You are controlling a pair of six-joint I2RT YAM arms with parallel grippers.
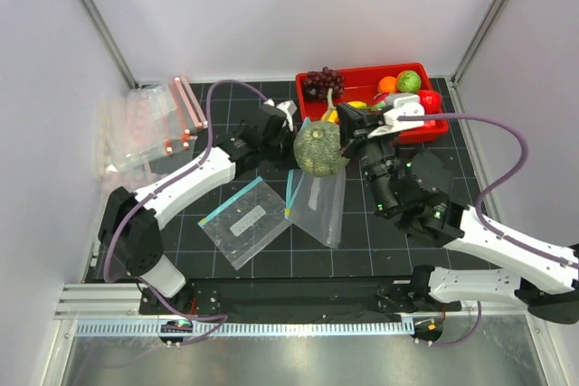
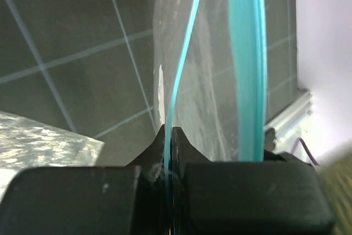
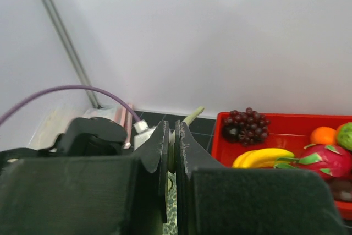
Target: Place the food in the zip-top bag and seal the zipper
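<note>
A green, mottled pumpkin-like squash (image 1: 319, 150) hangs over the mouth side of a clear zip top bag (image 1: 318, 210) with a blue zipper. My right gripper is shut on its pale stem (image 3: 192, 115). In the left wrist view one blue zipper edge (image 2: 187, 37) runs between the fingertips of my left gripper, which is shut on that side of the bag. The other zipper strip (image 2: 250, 81) stands apart to the right, so the mouth gapes. From above, the squash covers part of the bag's opening.
Behind is a red bin (image 1: 362, 71) holding grapes (image 1: 323, 84), bananas (image 3: 264, 158), an orange (image 3: 323, 136) and other produce. Another flat zip bag (image 1: 244, 223) lies to the left. Clear bags (image 1: 149, 124) are piled at far left.
</note>
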